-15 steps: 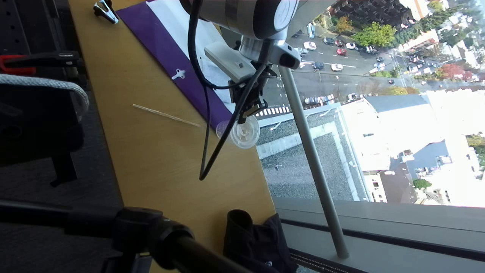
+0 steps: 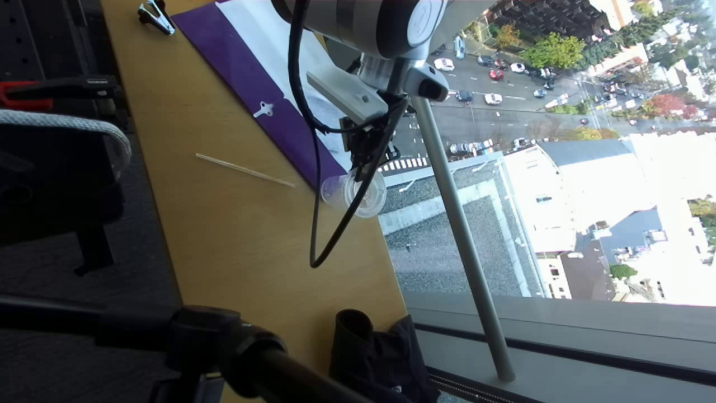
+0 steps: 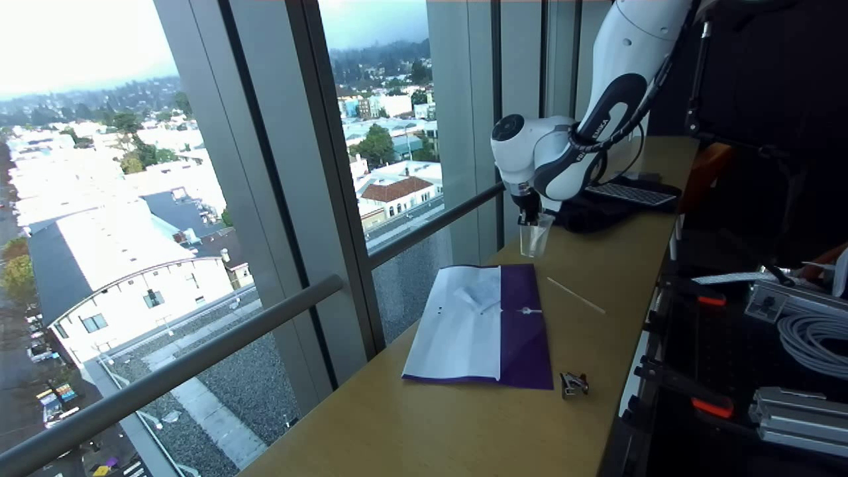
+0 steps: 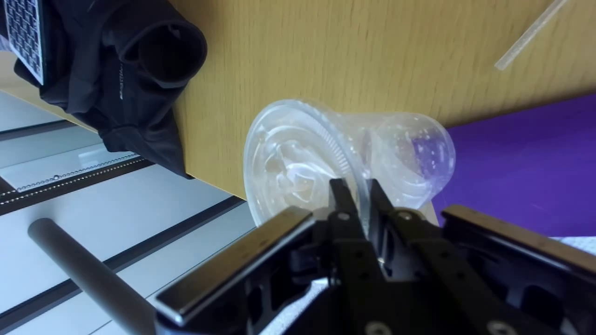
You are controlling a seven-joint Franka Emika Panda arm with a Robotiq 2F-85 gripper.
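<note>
A clear plastic cup [image 4: 410, 150] with a clear lid [image 4: 290, 159] is in the wrist view, its rim running in between the black fingers. My gripper is shut on the cup's rim. In exterior view 2 the cup [image 3: 536, 238] appears below my gripper [image 3: 529, 216], close to the far end of the booklet. Exterior view 1 has the cup [image 2: 367, 199] by the window-side table edge, partly behind a black cable, under my gripper [image 2: 366, 168]. Whether its base touches the table I cannot tell.
A clear straw [image 2: 245, 170] lies on the table near a purple and white booklet [image 3: 526, 334]. Beyond the booklet is a small clip [image 3: 574, 385]. Dark cloth [image 4: 128, 72] lies at the other end, with a grey rail [image 2: 463, 235] along the window. Bare wood [image 2: 268, 255] separates the straw and cloth.
The arm and gripper have shifted slightly to the right in exterior view 1, and the cable loop moved with them. The cup has moved only a little the same way. Straw and booklet are unchanged.
</note>
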